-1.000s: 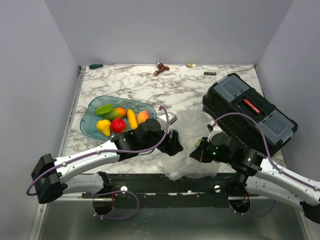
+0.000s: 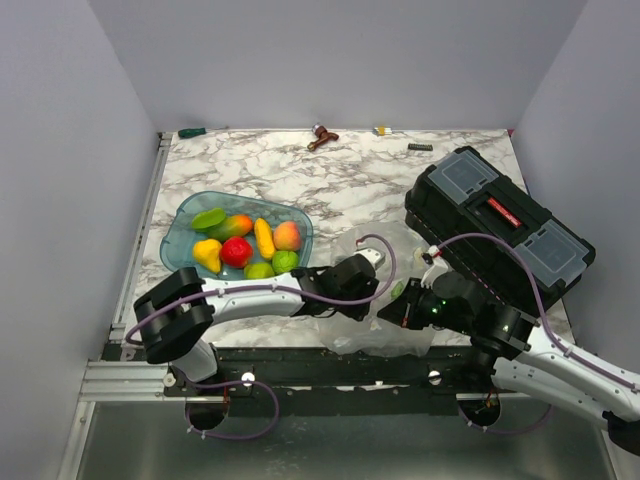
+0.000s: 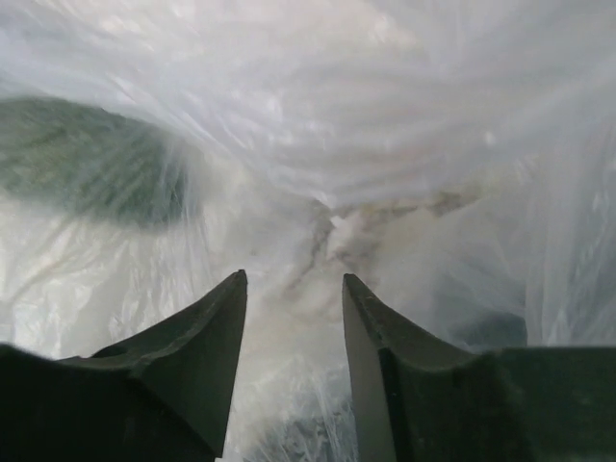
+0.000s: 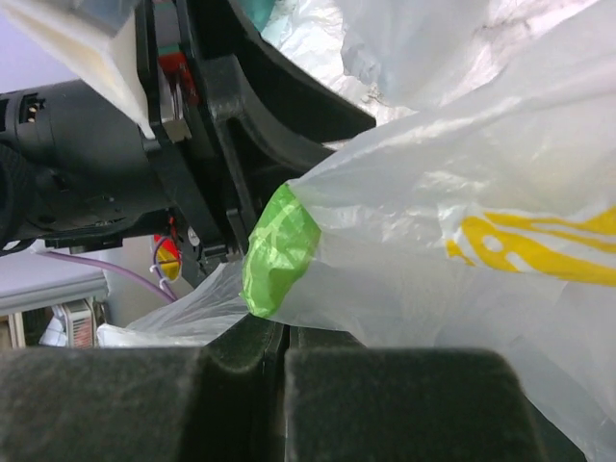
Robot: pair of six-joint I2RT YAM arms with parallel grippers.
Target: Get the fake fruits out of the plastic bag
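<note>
The clear plastic bag (image 2: 365, 335) lies crumpled between the two arms, with a green patch (image 4: 279, 250) and yellow print (image 4: 539, 241) on its film. My right gripper is shut at the bag's edge, film running up to its fingertips. My left gripper reaches to the bag from the left; film surrounds it in its wrist view. Its fingers (image 3: 217, 337) stand partly apart, and no fruit shows between them; whether they pinch film cannot be told. A dark green shape (image 3: 87, 164) shows blurred through the film.
A bluish basket (image 2: 172, 245) at the left holds several fake fruits, among them a red one (image 2: 237, 251) and a peach (image 2: 287, 236). A black toolbox (image 2: 500, 225) stands close on the right. Small tools lie along the back edge; the table's back middle is clear.
My left gripper has moved down and slightly right, in among the bag's film. The bag has shifted slightly with folds changed; the right arm has barely moved.
</note>
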